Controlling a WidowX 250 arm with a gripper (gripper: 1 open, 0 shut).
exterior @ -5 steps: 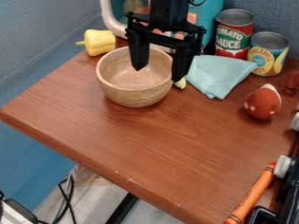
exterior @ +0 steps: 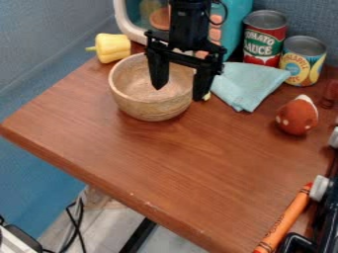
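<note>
My black gripper [exterior: 180,81] stands open over a wooden bowl [exterior: 145,104] at the back left of the table [exterior: 158,168]. Its two fingers hang at the bowl's rim level, one over the bowl and one near its right edge, with nothing visible between them. A small pale yellow object shows partly behind the right finger.
To the right lie a light blue cloth [exterior: 246,85], two cans [exterior: 263,43] and a red egg-shaped object [exterior: 297,117]. A yellow object [exterior: 111,47] sits behind the bowl. An orange crayon [exterior: 286,222] lies at the front right edge. The front middle is clear.
Over the last second my gripper has moved slightly, a little lower than a second ago. The objects on the table have not visibly moved.
</note>
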